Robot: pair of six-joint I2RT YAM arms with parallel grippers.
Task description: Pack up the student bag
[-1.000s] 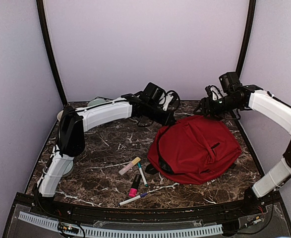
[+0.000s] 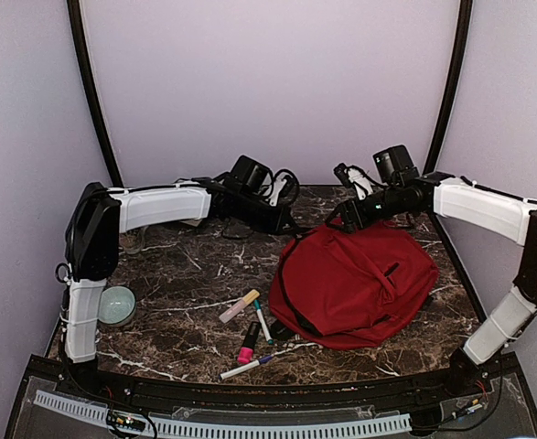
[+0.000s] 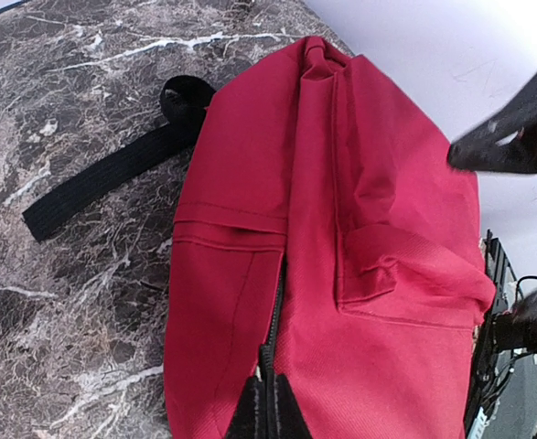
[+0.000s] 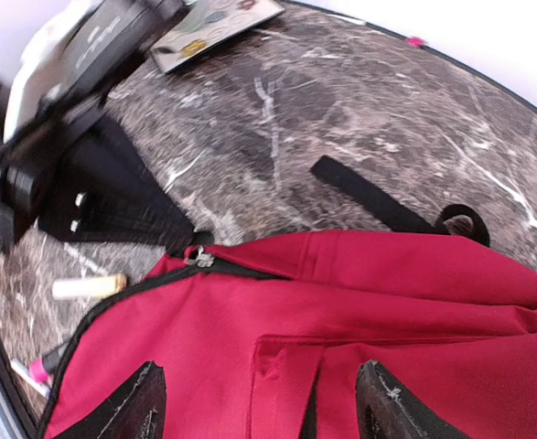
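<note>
A red bag with black zip and strap lies on the marble table at the right. My left gripper is shut on the bag's zipper pull at its upper left edge, beside a small metal slider in the right wrist view. My right gripper stands open over the bag's red fabric, its fingertips apart. Loose at the bag's front left lie a yellow-capped highlighter, a teal-capped marker, a pink and black marker and a purple-capped marker.
A pale round bowl sits at the far left. A flat tray lies at the back, partly hidden under the left arm in the top view. The table's middle left is clear.
The left gripper has moved left along with the bag's upper edge, and the bag has shifted slightly left. The right gripper has moved left and a little down toward the front.
</note>
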